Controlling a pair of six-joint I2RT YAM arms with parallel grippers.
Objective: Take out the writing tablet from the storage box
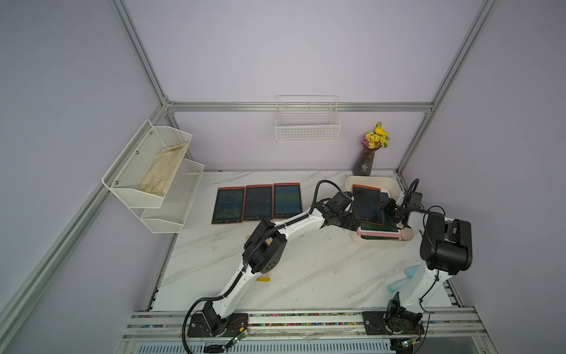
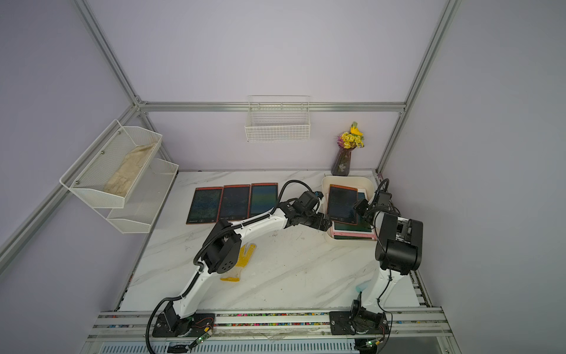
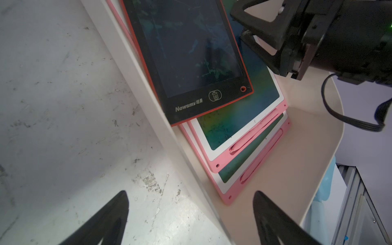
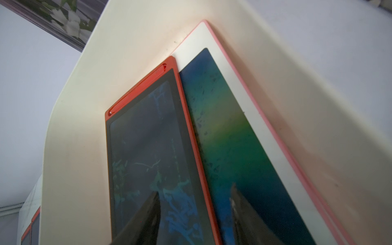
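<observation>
The storage box (image 1: 401, 234) on the right holds stacked writing tablets: a red-framed one (image 3: 189, 49) on top, pink-and-white ones (image 4: 241, 143) beneath. My left gripper is open above the box's front left wall, nothing between its fingers. My right gripper is part open inside the box, over the red tablet's right edge; whether it touches it is unclear. Three red-framed tablets (image 1: 257, 202) lie side by side on the table's back left.
A vase of flowers (image 1: 364, 162) stands behind the box. A yellow glove (image 2: 241, 262) lies under the left arm, blue items (image 1: 401, 283) at front right. White racks (image 1: 153, 212) hang at left. The table's front middle (image 1: 318, 271) is clear.
</observation>
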